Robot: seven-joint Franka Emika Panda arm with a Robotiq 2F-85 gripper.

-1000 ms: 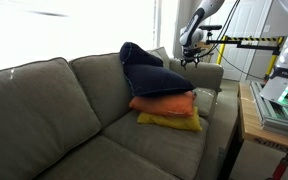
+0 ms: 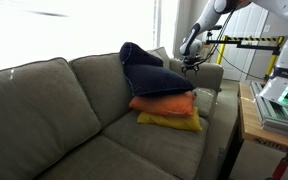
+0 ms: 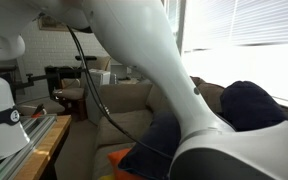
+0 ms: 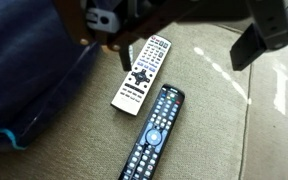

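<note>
A white remote (image 4: 142, 75) and a black remote (image 4: 153, 135) lie side by side on beige sofa fabric in the wrist view. My gripper is open above them. The upper part of the white remote shows between its fingers, nearer the left one, and nothing is gripped. Lower in that view, the black remote lies clear of the fingers. In exterior view 1 the gripper (image 2: 190, 66) is small and low over the far end of the sofa, and the remotes cannot be made out there.
Dark blue fabric (image 4: 29, 80) fills the wrist view's left side. Blue cushions (image 2: 149, 75), an orange pillow (image 2: 164, 104) and a yellow pillow (image 2: 174, 121) are piled on the grey sofa (image 2: 44, 110). A wooden table (image 2: 254, 125) stands to the right.
In exterior view 1, my gripper has shifted slightly left and come down closer to the sofa. The cushions and pillows have not moved.
</note>
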